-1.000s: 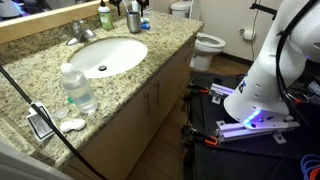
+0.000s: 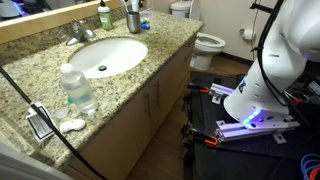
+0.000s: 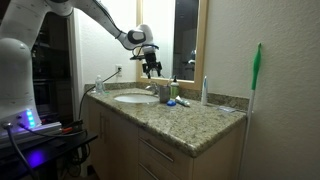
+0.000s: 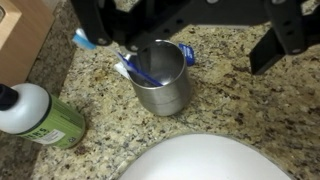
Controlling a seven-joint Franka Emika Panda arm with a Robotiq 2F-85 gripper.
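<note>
A metal cup [image 4: 166, 92] stands on the granite counter in the wrist view, with a blue-handled toothbrush [image 4: 141, 71] leaning inside it. My gripper is open, its dark fingers spread across the top of that view. Nothing is held between them. In exterior view 2 the gripper [image 3: 151, 70] hangs above the counter near the mirror, over the cup area. The same cup [image 2: 136, 22] shows at the far end of the counter in exterior view 1, where the gripper is out of sight.
Beside the cup is a green-labelled soap bottle [image 4: 40, 115]. The white sink basin [image 4: 205, 160] lies near the cup. A clear bottle [image 2: 78, 88] stands at the counter's near end. In exterior view 2, a white tube [image 3: 204, 91] stands right of the cup.
Dark gripper parts showed at the top of exterior view 1 above the cup a second ago. The cup and bottles look unmoved.
</note>
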